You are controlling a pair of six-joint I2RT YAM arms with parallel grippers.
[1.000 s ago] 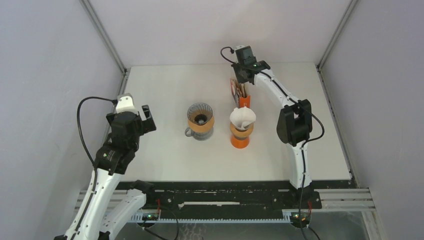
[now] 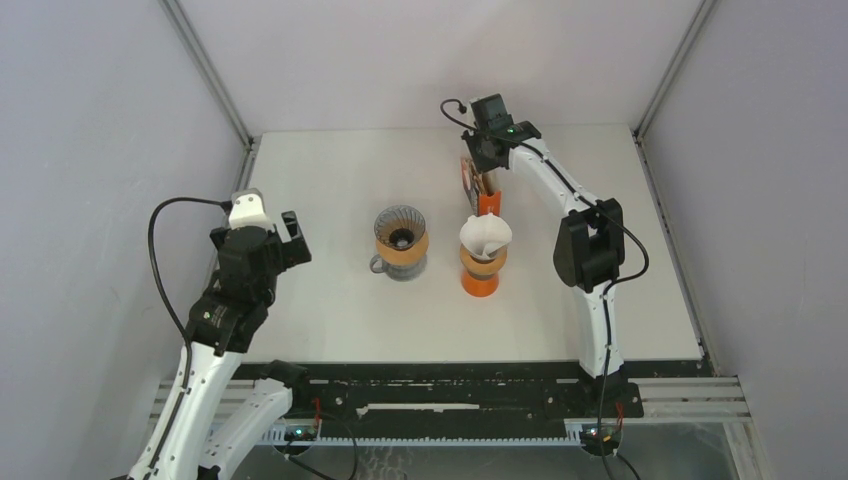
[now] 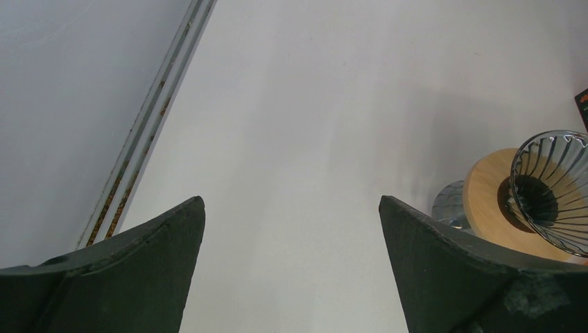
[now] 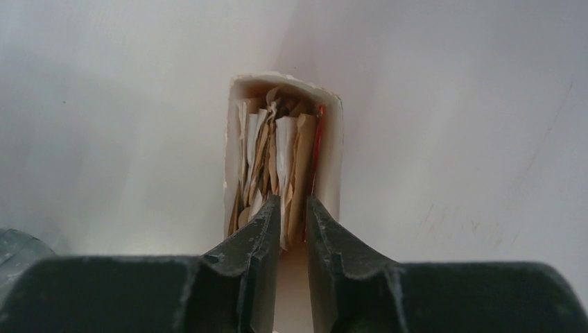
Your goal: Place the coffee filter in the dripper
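Note:
Brown and white coffee filters (image 4: 283, 156) stand packed on edge inside an open box (image 4: 333, 152), which shows orange in the top view. Over the box's far end hangs my right gripper, its fingertips a narrow gap apart above the filters. Whether a filter lies between those tips cannot be told. A ribbed clear dripper (image 2: 400, 228) with a wooden collar sits on a glass mug left of the box. Its cone looks empty in the left wrist view. At the table's left side my left gripper is wide open, holding nothing.
A dripper (image 2: 485, 236) with a wooden collar, holding a white paper filter, stands on an orange base (image 2: 480, 285) just in front of the box. The table (image 2: 320, 310) is clear at the left and front. A wall rises behind the box.
My right gripper has lowered slightly toward the box and covers more of its back end. The left arm has barely shifted; the drippers stay put.

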